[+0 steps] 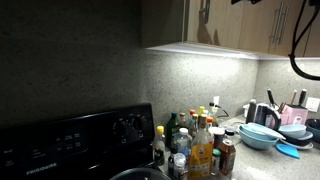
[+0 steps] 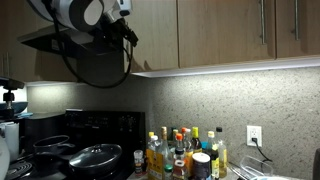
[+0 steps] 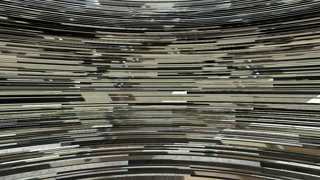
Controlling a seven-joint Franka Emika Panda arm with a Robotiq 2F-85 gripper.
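In exterior view 2 the white and black arm reaches in at the top left, high above the stove. My dark gripper is at its end, in front of the upper cabinet doors. It looks open and nothing shows in it, though its fingers are small and dark here. Wooden cabinet doors with upright metal handles hang over the counter; those in view look shut. The wrist view is scrambled into streaks, so the fingers cannot be made out there.
Below stands a black stove with a lidded pan. Several bottles crowd the counter beside it. Blue bowls and a knife block are farther right. A cable loops from the arm.
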